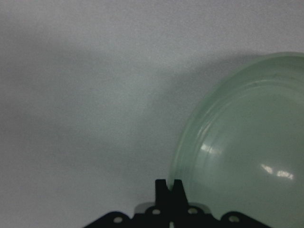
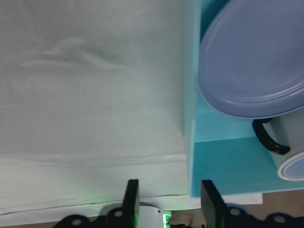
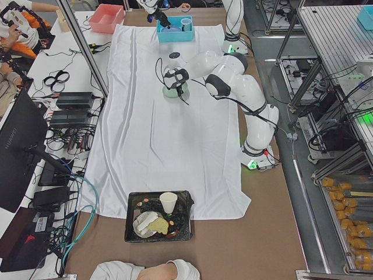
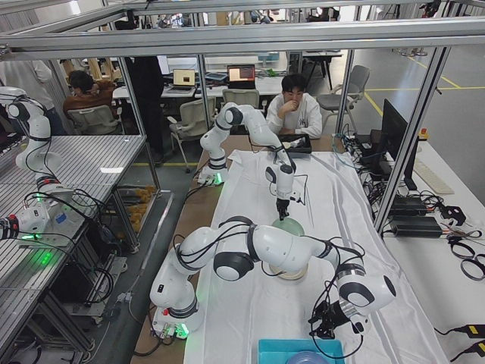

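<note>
A light green plate (image 1: 247, 137) lies on the white cloth, with my left gripper at its left rim in the left wrist view, fingertips close together; whether the rim is between them is unclear. In the camera right view the plate (image 4: 288, 225) sits under that arm, a pale round item partly hidden nearby. My right gripper is open beside a blue bin (image 2: 190, 118), which holds a lilac plate (image 2: 247, 57) and a mug (image 2: 289, 137) with a black handle.
A black tray (image 3: 131, 219) with a white cup (image 3: 168, 201) and leftovers lies at the cloth's near edge, by a seated person. A pink bin (image 3: 106, 17) stands at the back left. The middle of the cloth (image 3: 151, 140) is largely clear.
</note>
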